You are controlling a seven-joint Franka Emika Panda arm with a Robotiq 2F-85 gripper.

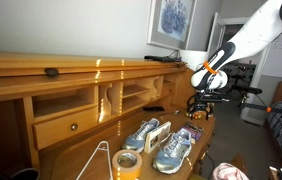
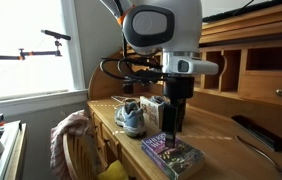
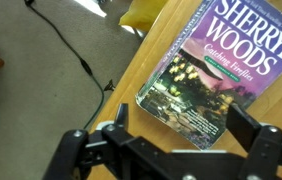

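A paperback book (image 3: pixel 216 75) with a purple and dark cover reading "Sherryl Woods" lies flat on the wooden desk (image 3: pixel 116 160). My gripper is open above the near end of the cover, one finger to each side and nothing held. From the second exterior view, the gripper (image 2: pixel 171 122) points down over the same book (image 2: pixel 173 156), close to the desk's front edge. At the far end of the desk in the first exterior view, the gripper (image 1: pixel 199 104) looks small and dark.
Grey shoes (image 1: pixel 173 152) stand along the desk beside a tape roll (image 1: pixel 127 163). Behind the book lie a black case (image 2: pixel 258 131) and a spoon (image 2: pixel 266 158). A chair (image 2: pixel 78 155) stands before the desk. A yellow object (image 3: pixel 142 14) is near the book's left.
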